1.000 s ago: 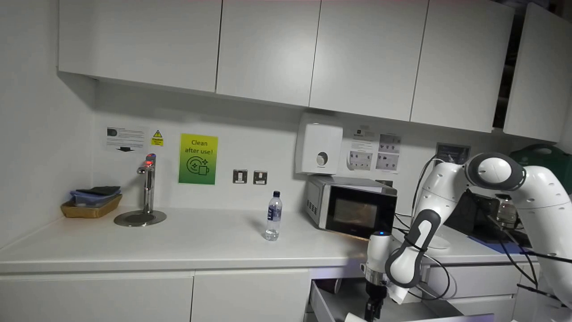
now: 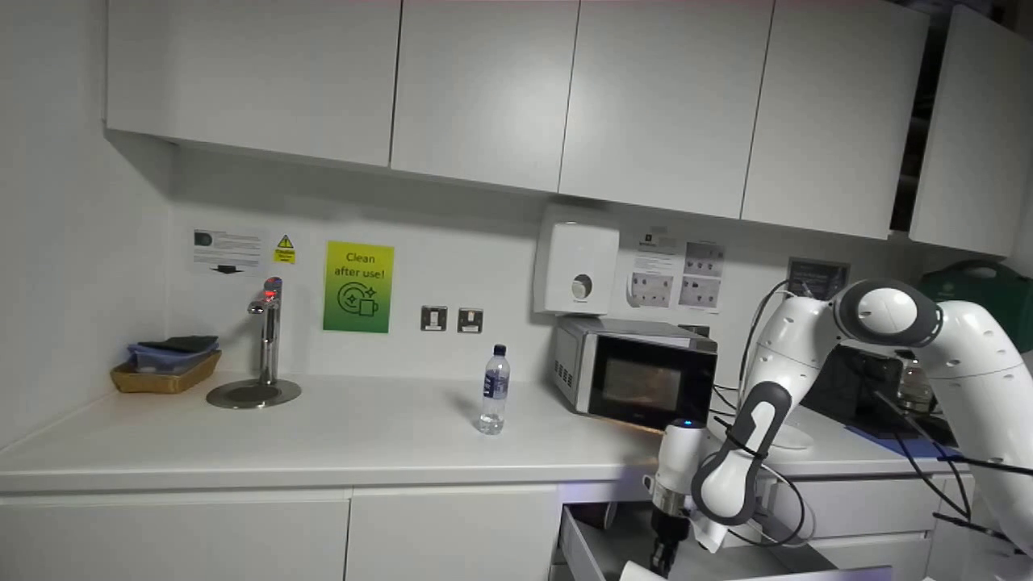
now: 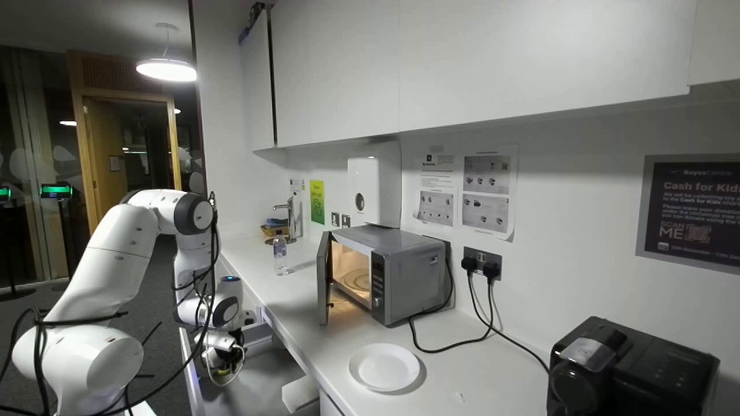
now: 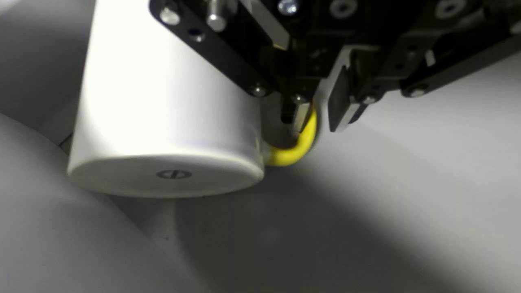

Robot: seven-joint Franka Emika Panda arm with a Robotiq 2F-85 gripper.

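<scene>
A white mug [image 4: 166, 107] with a yellow handle [image 4: 289, 155] lies on its side in the open drawer, its base facing the wrist camera. My gripper is down at the handle, fingers part open. One finger [image 4: 301, 116] overlaps the handle loop, and the other stands to its right, apart from it. The handle's upper end passes behind the fingers, so contact cannot be told. In exterior view 1 the gripper [image 2: 663, 558] reaches into the drawer, with a bit of the white mug [image 2: 637, 573] showing at the bottom edge.
The drawer [image 2: 583, 550] stands pulled out below the counter, with a dark cup [image 2: 602, 515] at its back left. Above are a microwave [image 3: 409, 260] with its door open, a white plate [image 3: 383, 367] and a water bottle [image 2: 494, 392]. The counter's left part is mostly clear.
In exterior view 1 my gripper has shifted slightly left, toward the white mug at the bottom edge. The drawer and the counter items have stayed put.
</scene>
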